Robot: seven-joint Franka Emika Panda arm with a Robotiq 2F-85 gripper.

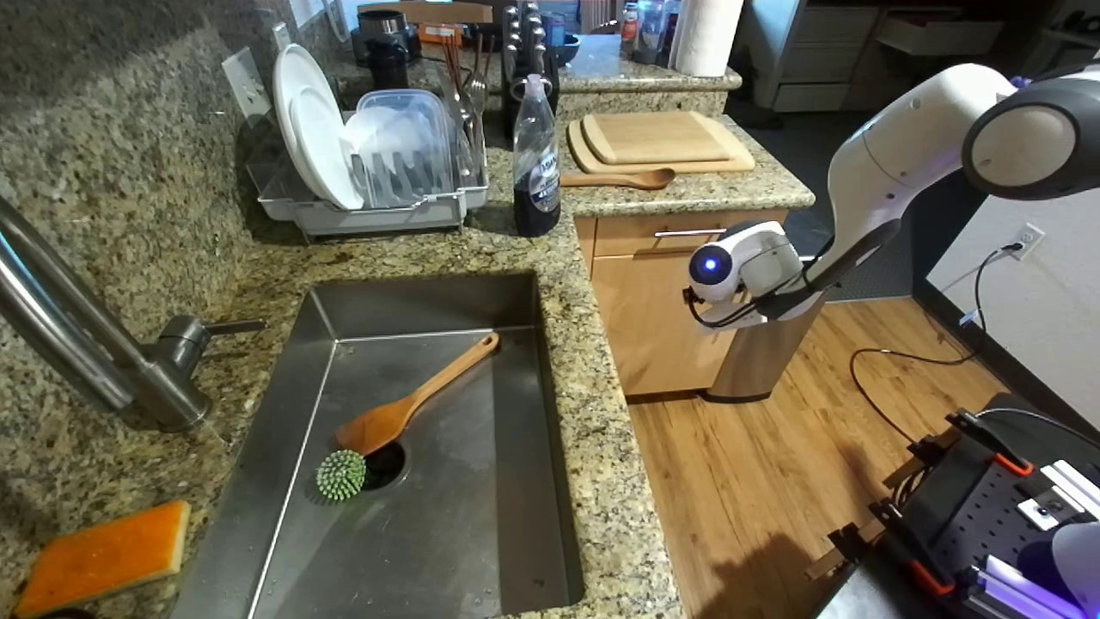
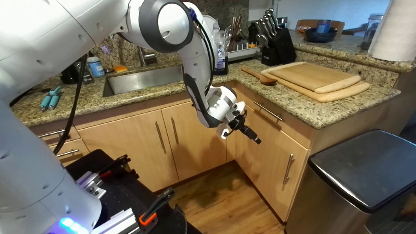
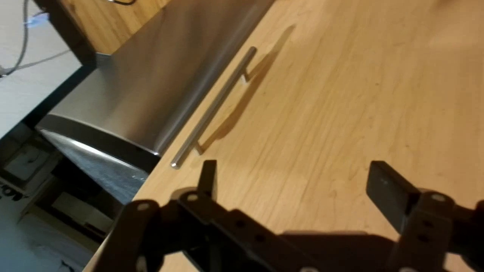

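My gripper is open, its two black fingers wide apart with nothing between them. Beyond them is the pale wooden cabinet door (image 3: 326, 104). The door's metal bar handle (image 3: 215, 106) lies up and left of the fingers, apart from them. In exterior view 2 the gripper (image 2: 255, 139) hangs below counter height in front of the corner cabinets, with the same handle (image 2: 288, 168) lower and to its right. A drawer handle (image 2: 268, 111) sits above it on the same cabinet. Exterior view 1 hides the fingers behind the wrist.
The counter overhangs the cabinets; cutting boards (image 2: 319, 78) and a wooden spoon (image 2: 259, 76) lie on it. A steel trash can (image 2: 351, 187) stands right of the door. The sink (image 1: 443, 536) holds a wooden spatula (image 1: 418, 397) and a green brush (image 1: 340, 474). Open floor lies below the arm.
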